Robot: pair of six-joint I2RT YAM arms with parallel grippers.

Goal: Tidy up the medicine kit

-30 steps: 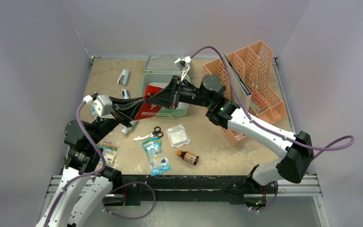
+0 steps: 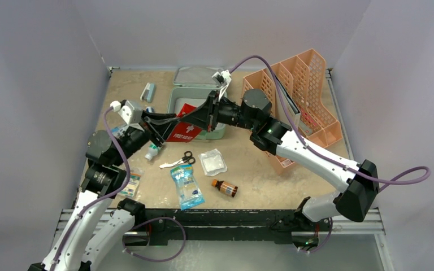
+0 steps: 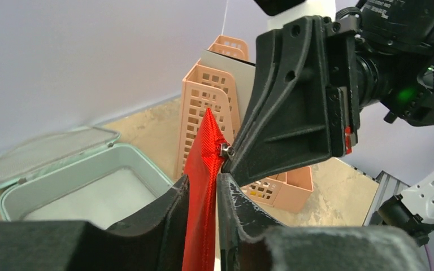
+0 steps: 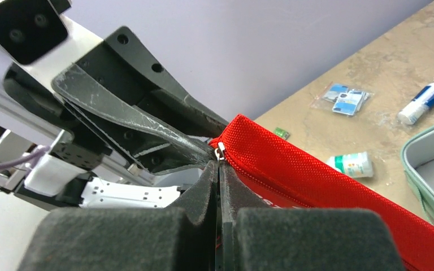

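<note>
The red first aid pouch [image 2: 185,132] hangs above the table, between the two grippers. My right gripper is shut on the metal zipper pull [image 4: 220,151] at the pouch's corner. My left gripper is closed around the pouch's upper edge, near the zipper pull. On the table below are scissors [image 2: 179,161], a white gauze packet [image 2: 212,162], a blue pouch [image 2: 186,186], a brown bottle [image 2: 225,188] and a white-green bottle [image 4: 352,164]. The green case [image 2: 218,130] lies open and looks empty inside where visible.
An orange basket [image 2: 322,101] with folders stands at the right. At the back left sits a grey-blue stapler-like item [image 2: 150,92]. Small packets [image 2: 131,179] lie near the left arm. The table's front right is clear.
The left gripper's arm has shifted slightly right and up in the top view. The right gripper's arm has barely moved.
</note>
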